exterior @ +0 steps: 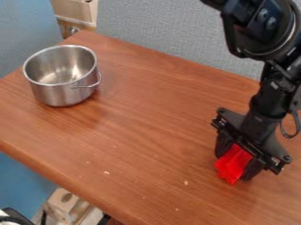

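My black gripper (245, 151) is low over the right side of the wooden table, shut on a red object (233, 165) that rests at or very near the tabletop. The fingers partly cover the red object, so its full shape is hidden. A steel pot (62, 81) with wire handles stands at the back left of the table, well apart from the gripper.
The middle of the wooden table (135, 141) is clear. A grey wall (165, 26) runs behind it. Beyond the left edge are a blue surface and some wooden pieces (67, 207) at the bottom left.
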